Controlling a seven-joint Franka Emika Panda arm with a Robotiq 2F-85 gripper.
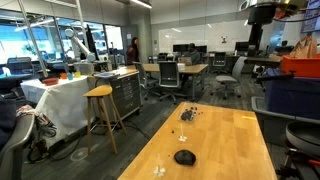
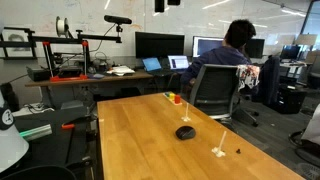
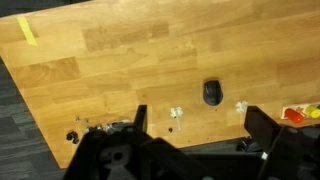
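Note:
My gripper is open, with its two dark fingers far apart and nothing between them. It hangs high above the wooden table, near the top right of exterior view 1. On the table lies a black rounded object like a computer mouse, well below the gripper and clear of it. Two small white stands with thin upright sticks flank it: one stand and another stand. From above, the wrist view shows them as white shapes.
Small dark pieces are scattered near one table edge. Red and yellow items sit on a board at another end. A strip of yellow tape marks a corner. Much of the tabletop is bare. A wooden stool stands apart from the table.

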